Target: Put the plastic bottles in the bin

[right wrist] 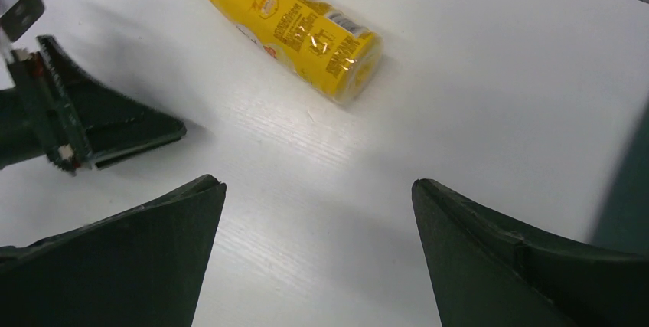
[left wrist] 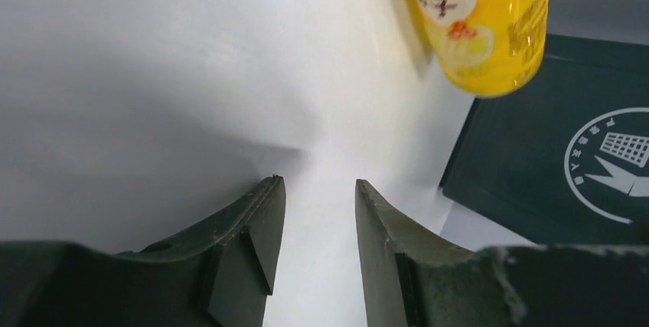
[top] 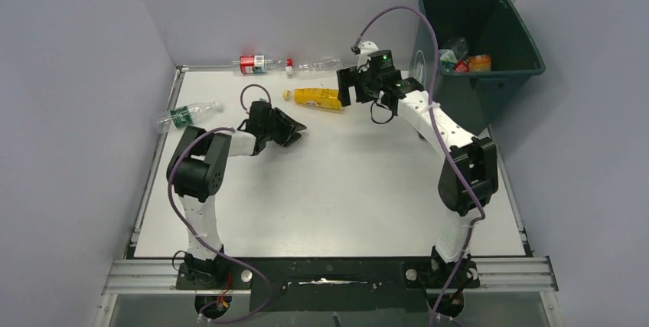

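The yellow bottle (top: pixel 314 97) lies on the white table, its base end near my right gripper (top: pixel 346 86); it also fills the upper middle of the right wrist view (right wrist: pixel 291 28). My right gripper is open, nothing between its fingers. My left gripper (top: pixel 293 132) is low over the table, below and left of that bottle, with a gap between its fingertips and no object seen there. A green-label bottle (top: pixel 182 116) lies at the left edge; a red-label bottle (top: pixel 252 64) and a clear bottle (top: pixel 314 68) lie along the back. The bin (top: pixel 520 51) stands back right, holding several items.
The middle and front of the table (top: pixel 329 197) are clear. The back wall rises just behind the rear bottles. The bin's side is close beside my right arm.
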